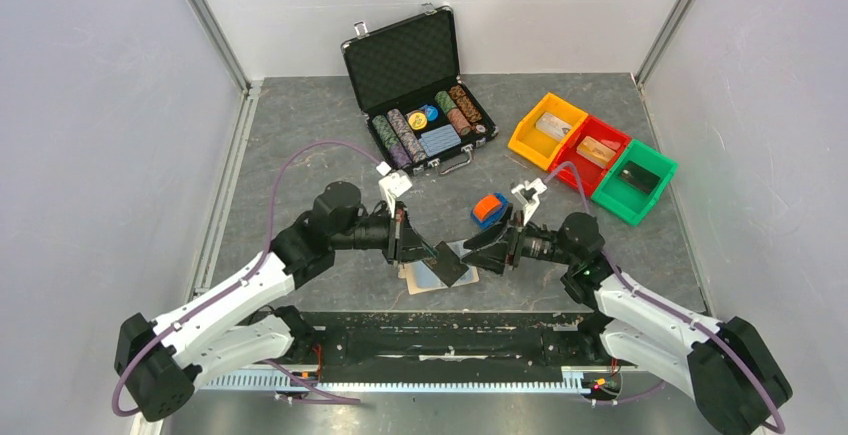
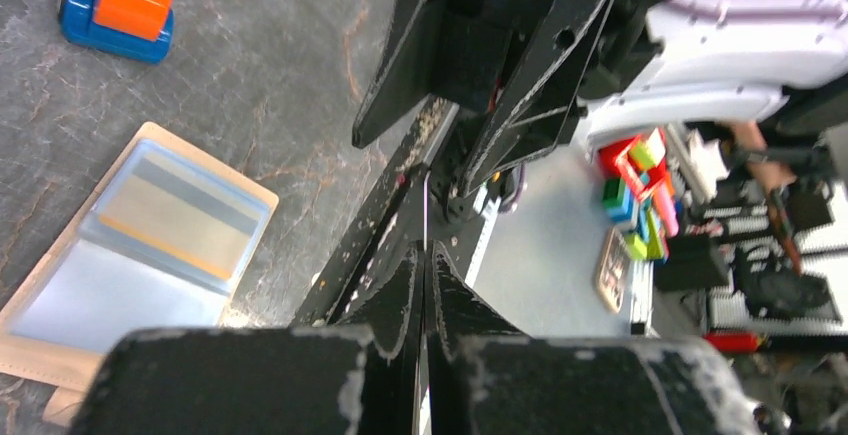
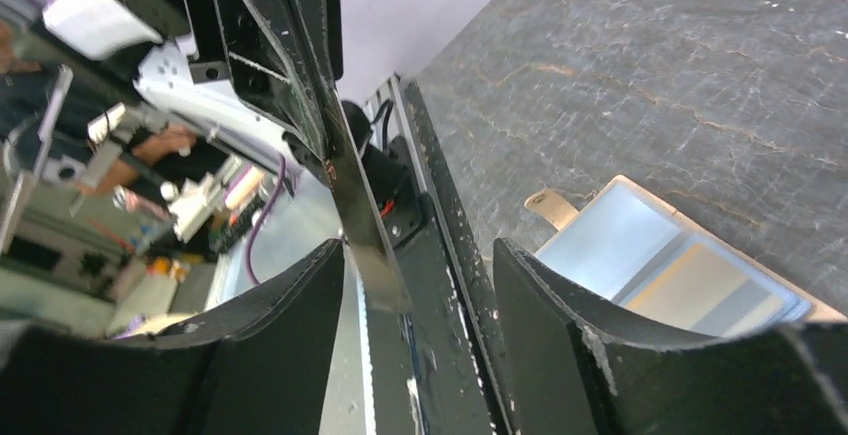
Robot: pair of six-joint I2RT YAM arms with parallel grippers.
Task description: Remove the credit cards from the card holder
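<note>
A dark card (image 1: 447, 264) hangs above the table between the two grippers. My left gripper (image 1: 426, 253) is shut on its edge; in the left wrist view the card (image 2: 425, 205) shows only as a thin upright line above the closed fingertips. In the right wrist view the card (image 3: 366, 225) reaches down from the left arm's fingers. My right gripper stands open, with its fingers apart and no grip on the card. The tan card holder (image 2: 262, 187) lies open on the table below, with clear and pale pockets.
An orange and blue toy car (image 1: 489, 209) sits behind the right gripper. Farther back are an open case of chips (image 1: 425, 135) and yellow, red and green bins (image 1: 640, 183). The left table area is bare.
</note>
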